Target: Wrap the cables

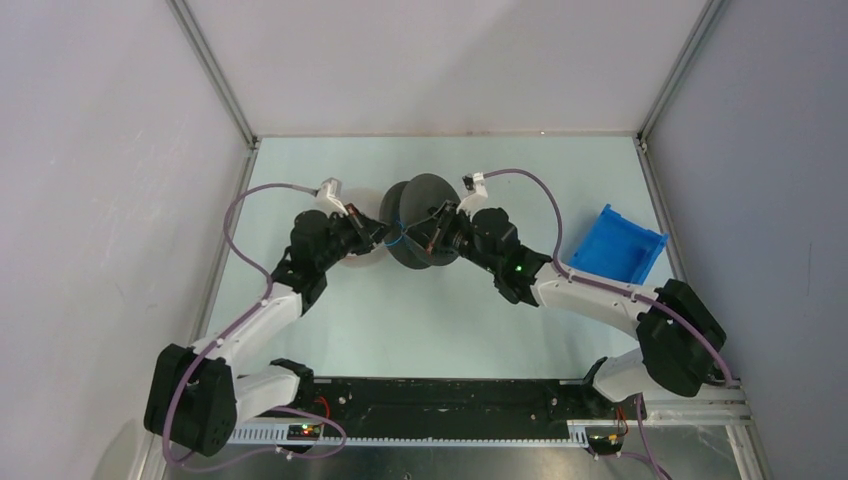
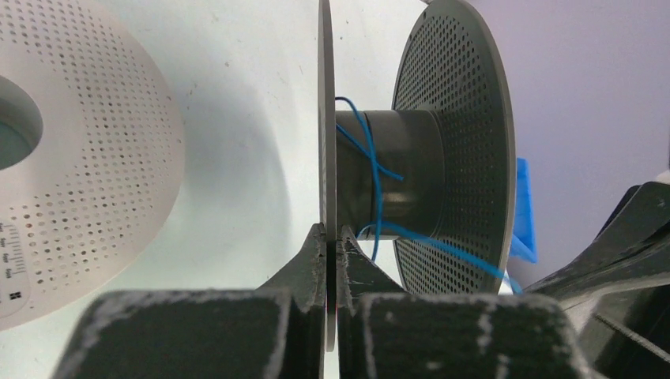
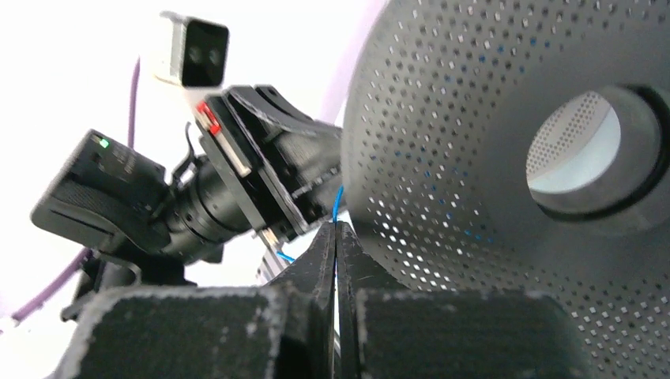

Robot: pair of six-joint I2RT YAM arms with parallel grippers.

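A dark grey perforated spool (image 1: 424, 200) stands on edge between my arms. In the left wrist view, blue cable (image 2: 377, 185) loops loosely round its hub (image 2: 411, 166). My left gripper is shut on the near flange's thin edge (image 2: 326, 118). My right gripper, shut on the blue cable, is at the spool's far flange (image 3: 427, 158), with cable rising from its fingertips. From the left wrist view, the cable runs from the hub to the right gripper.
A pale perforated disc (image 2: 95, 134) lies under and left of the spool. A blue tray (image 1: 610, 245) is at the right. The front of the table is clear.
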